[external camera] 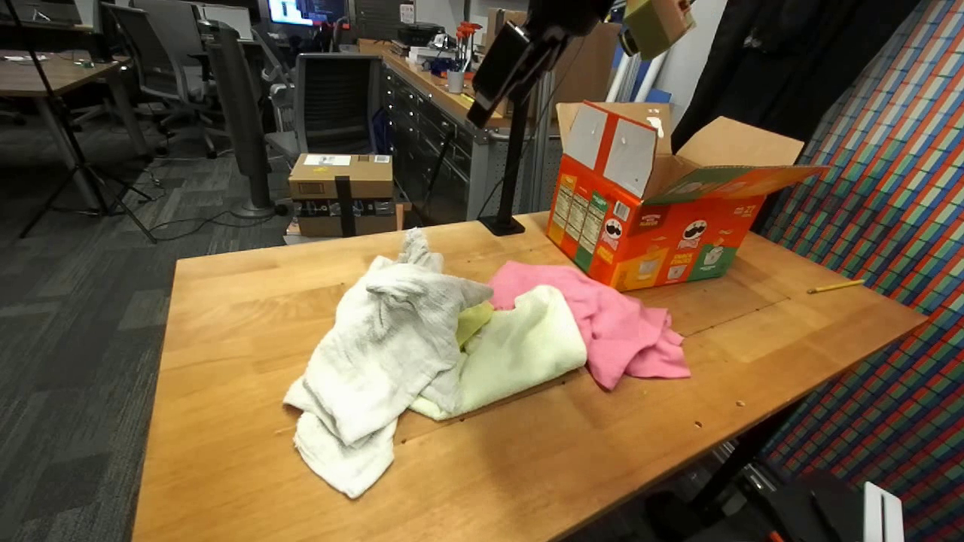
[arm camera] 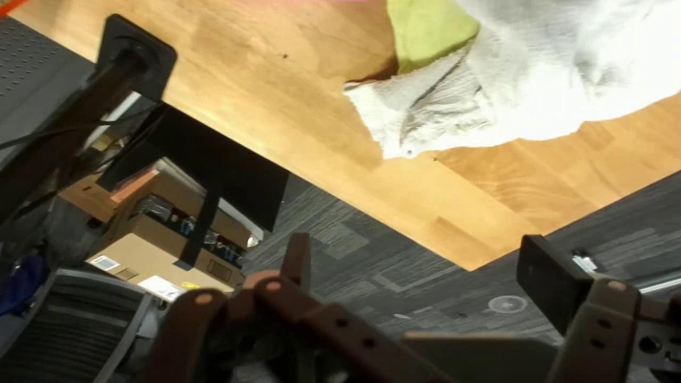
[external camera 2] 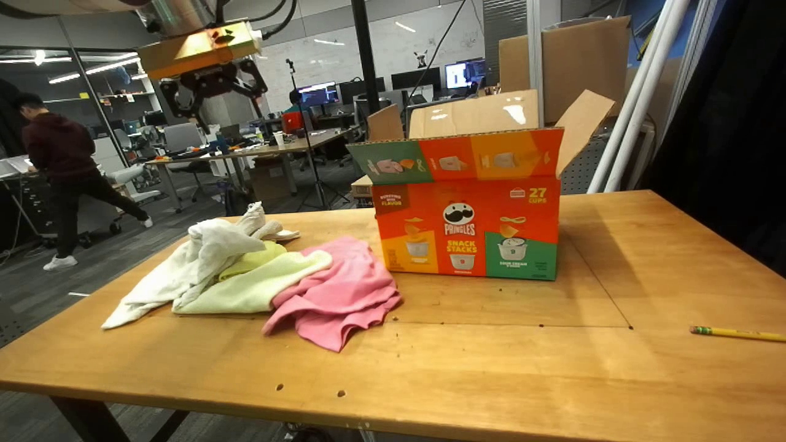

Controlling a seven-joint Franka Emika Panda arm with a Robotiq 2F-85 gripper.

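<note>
On the wooden table lies a heap of cloths: a white towel (external camera: pixel 384 334), a pale green cloth (external camera: pixel 520 348) partly under it, and a pink cloth (external camera: pixel 601 316) at the right. A bit of yellow-green cloth (arm camera: pixel 431 32) peeks out between them. High over the table, clear of the cloths, hangs my gripper (external camera 2: pixel 225 121). In the wrist view its fingers stand wide apart, the left finger (arm camera: pixel 297 261) and the right finger (arm camera: pixel 552 281), with only floor and table edge behind them. Nothing is held.
An open red Pringles box (external camera 2: pixel 471 221) with raised flaps stands at the back of the table, right of the cloths. A yellow pencil (external camera 2: pixel 737 334) lies at the far right. A black post (external camera: pixel 517 135) rises from the back edge. The front of the table is bare.
</note>
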